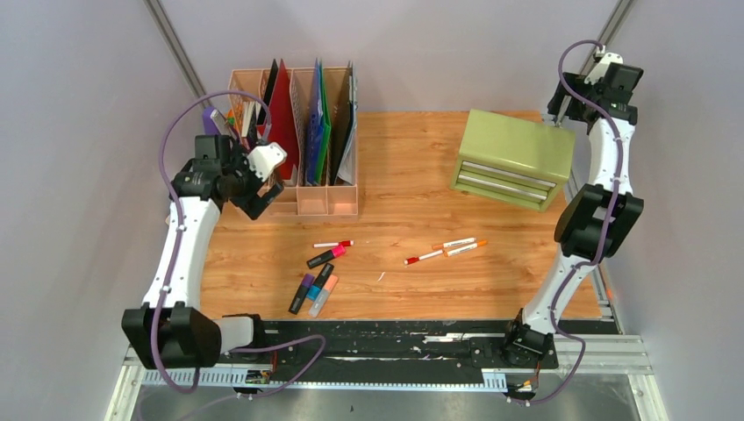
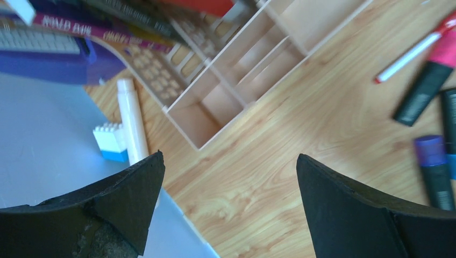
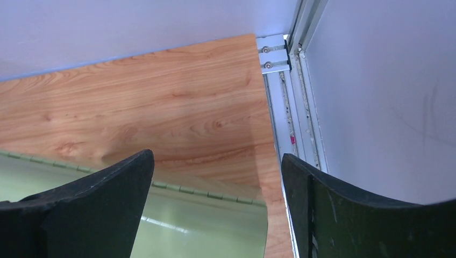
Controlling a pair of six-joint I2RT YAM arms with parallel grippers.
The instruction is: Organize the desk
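Markers lie loose on the wooden desk in the top view: a black-pink one, a red-capped one, several others at lower middle and orange-white ones to the right. The pink organizer holds folders. The green drawer box stands at back right. My left gripper hangs over the organizer's front-left area, open and empty; in its wrist view the compartments lie below. My right gripper is open and empty, high at the back right above the drawer box's rear corner.
A white tube and a small white-blue block sit left of the organizer. The desk between the organizer and the drawer box is clear. Walls enclose the back and sides, with metal rails along the edges.
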